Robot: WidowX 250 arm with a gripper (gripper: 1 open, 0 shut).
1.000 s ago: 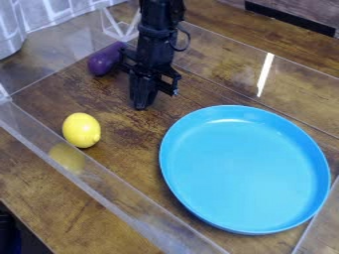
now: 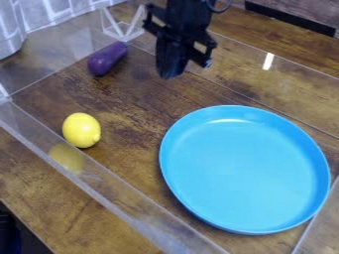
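My dark gripper (image 2: 172, 62) hangs at the top centre of the camera view, raised above the wooden table and shut, with nothing visible between its fingers. A purple eggplant (image 2: 109, 60) lies at the upper left, to the left of the gripper. A yellow lemon-like object (image 2: 82, 130) lies at the middle left. A large blue plate (image 2: 244, 166) fills the lower right.
Clear plastic walls (image 2: 93, 193) run along the left and lower left edges. A clear plastic bracket (image 2: 122, 20) stands behind the eggplant. The table's middle and upper right are bare wood.
My gripper has risen from low over the middle of the table to higher up and slightly toward the back. The eggplant, lemon and plate have not visibly moved.
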